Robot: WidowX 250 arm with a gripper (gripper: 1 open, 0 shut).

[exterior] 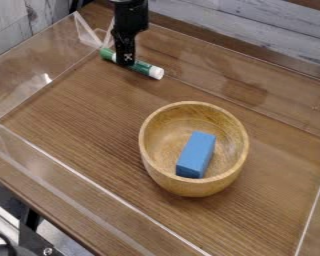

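My dark gripper (129, 52) reaches down from the top edge, shut, just over a white and green tube-like object (147, 70) lying on the wooden table near the back left. The fingertips are at the object's left part; whether they touch it is unclear. A round tan wooden bowl (163, 169) in the lower middle holds a blue block (196, 152).
The wooden table (83, 130) has raised clear walls along its left side and an edge at the right. The left middle and right of the table are clear.
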